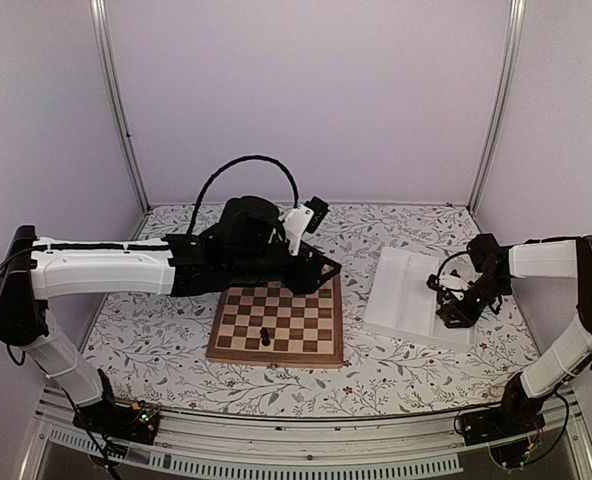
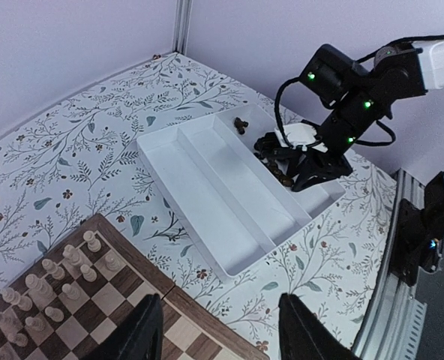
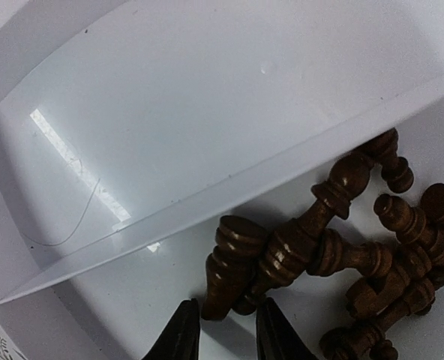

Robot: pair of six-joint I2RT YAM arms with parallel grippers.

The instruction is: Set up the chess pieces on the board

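The chessboard (image 1: 234, 340) has one dark piece (image 1: 265, 336) near its front; light pieces (image 2: 72, 255) stand in rows at its back, partly hidden from above by my left gripper (image 1: 306, 275). That gripper hangs open over the board, nothing between its fingers. My right gripper is down in the white tray's (image 3: 169, 209) right compartment, fingertips apart at the tip of a dark piece (image 3: 229, 262) among several other dark wooden pieces (image 3: 342, 259) lying on their sides; whether it grips is not clear.
The tray's other compartments look empty. Patterned table surface (image 2: 109, 180) is clear around board and tray. Walls stand at back and both sides.
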